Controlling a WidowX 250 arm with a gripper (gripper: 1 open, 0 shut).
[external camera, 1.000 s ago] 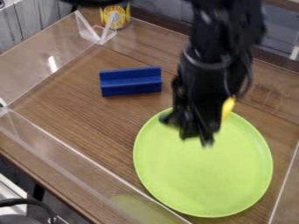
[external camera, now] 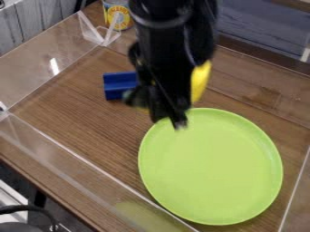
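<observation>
My dark gripper (external camera: 164, 95) hangs over the middle of the table, just above the upper left edge of a lime green plate (external camera: 211, 172). What its fingers hold, if anything, is hidden and blurred. A blue block (external camera: 119, 83) lies behind it on the left, partly covered. A yellow object (external camera: 201, 80) shows to the right of the gripper, mostly hidden behind it.
The wooden table (external camera: 72, 122) has bare room left of the plate. A can (external camera: 115, 15) stands at the back left. A clear rim runs along the left and front edges.
The gripper moved back off the plate from a second ago, and has since shifted left and slightly up, covering more of the blue block.
</observation>
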